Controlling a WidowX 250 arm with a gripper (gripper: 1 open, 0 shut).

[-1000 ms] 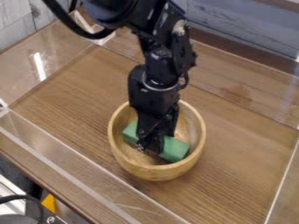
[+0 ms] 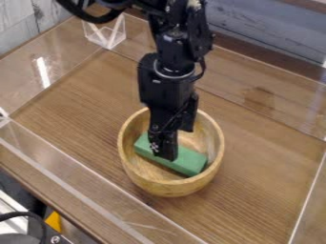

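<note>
The black gripper (image 2: 166,133) hangs over a round wooden bowl (image 2: 145,179), its fingers open and reaching down into the bowl's back part. A green rectangular block (image 2: 181,161) lies in the bowl, slanting from back left to front right, just below the fingertips. Whether the fingertips touch the block is unclear.
The bowl stands on a wooden table (image 2: 71,105) with free room left and right. A clear acrylic container (image 2: 105,27) stands at the back left. A yellow object (image 2: 52,220) and a cable are at the lower left edge.
The gripper lifted from low over the block. The block, partly covered a second ago, now shows more fully.
</note>
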